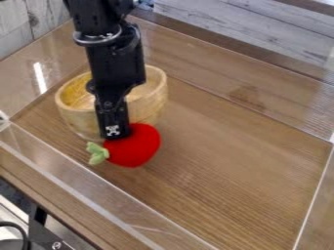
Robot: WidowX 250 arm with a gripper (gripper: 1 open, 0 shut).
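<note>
The black gripper (112, 129) reaches down from the top in front of a light wooden bowl (150, 96), its tips at the upper left of a red pepper-like object (136, 148) with a green stem (97, 153). The red object lies on the wooden table at the bowl's front. Whether the fingers are open or closed on it is unclear, and the arm hides much of the bowl.
The wooden table (235, 166) is clear to the right and at the back. A metal strip and dark cable run along the lower left edge, beside a pale wall at the upper left.
</note>
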